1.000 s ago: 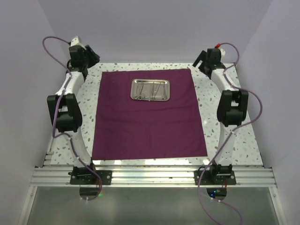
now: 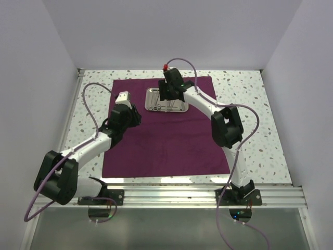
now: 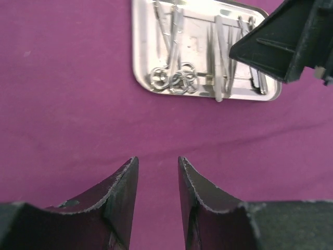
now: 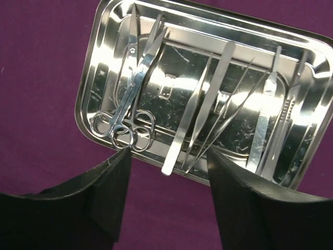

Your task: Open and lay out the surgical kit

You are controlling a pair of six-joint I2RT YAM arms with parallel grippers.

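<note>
A steel tray [image 4: 90, 78] on the purple cloth holds scissors [image 4: 131, 83], several tweezers and slim instruments [image 4: 216, 88] and a scalpel handle [image 4: 283, 120]. My right gripper is over the tray's front edge, fingers apart with nothing held; it covers part of the tray in the top view. My left gripper is open over bare cloth to the left and front of the tray, nothing between its fingers.
The unfolded cloth [image 2: 161, 151] lies on the speckled table [image 2: 252, 151], its front half clear. The right arm reaches into the upper right of the left wrist view.
Both arms have come inward from the back corners. The right gripper has moved left over the tray; the left has moved right and toward the front. The tray stays put.
</note>
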